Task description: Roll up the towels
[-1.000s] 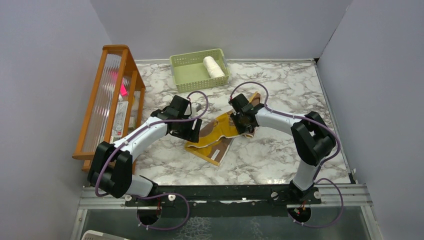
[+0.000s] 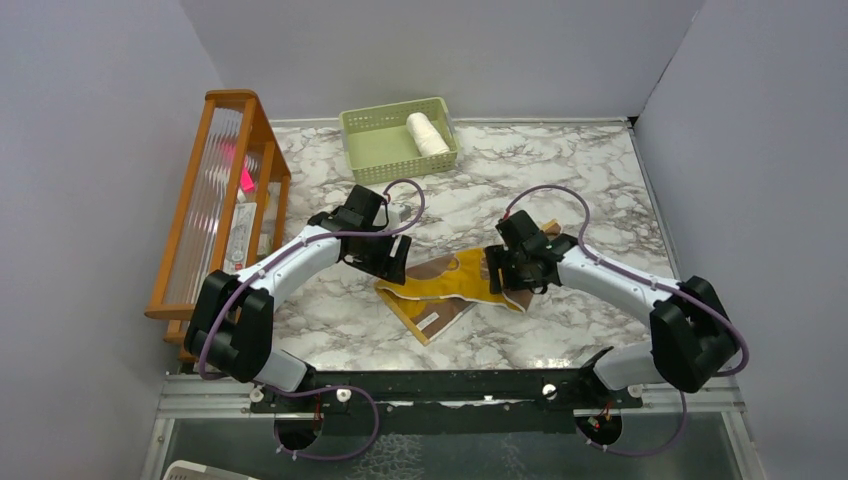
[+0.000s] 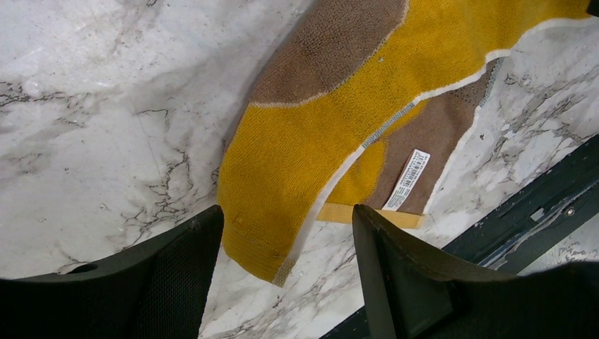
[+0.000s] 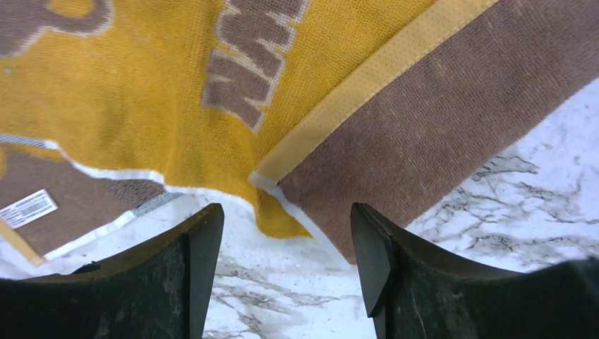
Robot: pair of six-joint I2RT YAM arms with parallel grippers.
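Observation:
A yellow and brown towel (image 2: 430, 288) lies unevenly folded on the marble table, its yellow side partly over the brown side with the white label. At its left end is my left gripper (image 2: 398, 272), its fingers part open; in the left wrist view a yellow corner of the towel (image 3: 261, 233) shows between and beyond the fingers. Over the towel's right end stands my right gripper (image 2: 498, 270), fingers apart too. In the right wrist view a brown fold and a yellow band (image 4: 339, 106) lie beyond its fingers (image 4: 201, 261), with the towel's edge reaching between the tips.
A green basket (image 2: 365, 172) holding a white rolled towel (image 2: 427, 134) stands at the back. On the left is a wooden rack (image 2: 205, 200) with several things in it. Bare marble (image 2: 590, 330) lies at the front right.
My right gripper has moved to the right and slightly toward the front, and the towel's right end has shifted and spread that way. The left gripper has barely moved.

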